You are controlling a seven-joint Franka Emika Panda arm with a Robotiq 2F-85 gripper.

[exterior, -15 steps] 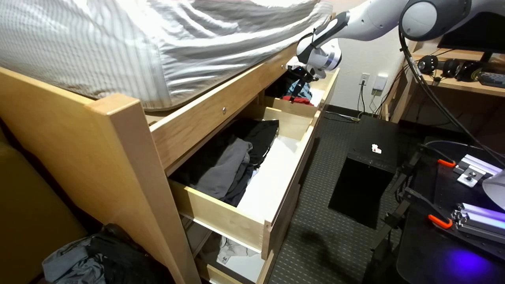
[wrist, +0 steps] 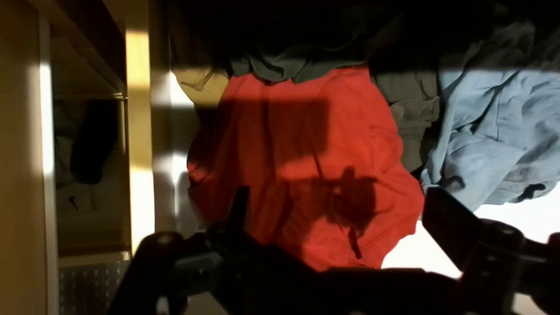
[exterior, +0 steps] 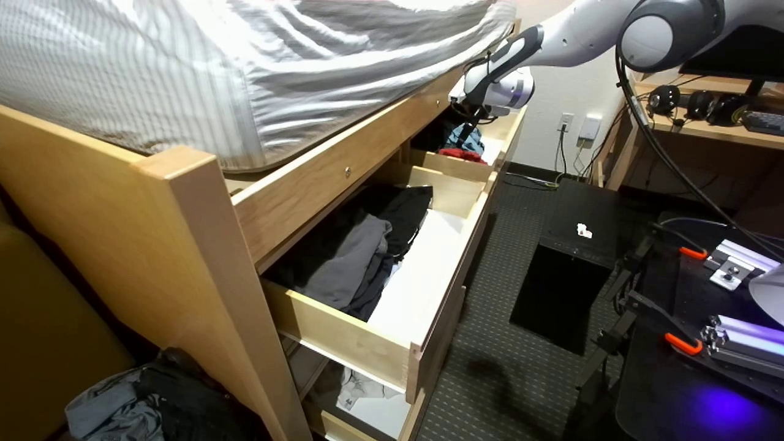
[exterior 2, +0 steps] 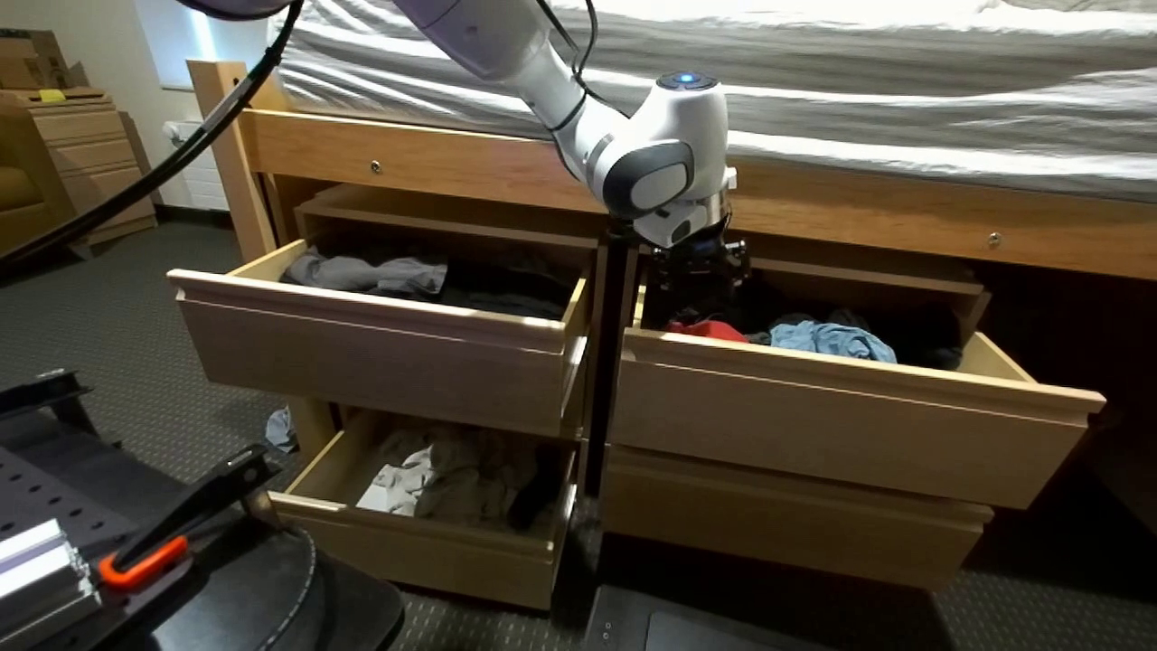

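My gripper is open above the upper right drawer point(exterior 2: 857, 418), its two dark fingers spread wide with nothing between them. Below it in the wrist view lies a crumpled red garment point(wrist: 309, 131), with the gripper's shadow falling across it. A light blue garment point(wrist: 493, 131) is to the right of the red one. Dark green cloth point(wrist: 294, 60) borders the red garment's upper edge, and a bit of tan cloth point(wrist: 202, 84) shows at its upper left. In exterior view 1 the red garment point(exterior: 463, 154) is partly visible past the drawer's near side.
The upper left drawer point(exterior 2: 380, 347) is pulled out and holds grey and black clothes. Beneath it, the lower left drawer point(exterior 2: 423, 548) is also out, with pale clothes inside. The wooden bed rail point(exterior 2: 477, 163) runs close behind the arm. A black box point(exterior: 577, 228) stands on the floor.
The gripper and wrist have shifted and tilted slightly in exterior view 1, the fingers ending a little farther right and higher. Drawers and clothes look unchanged.
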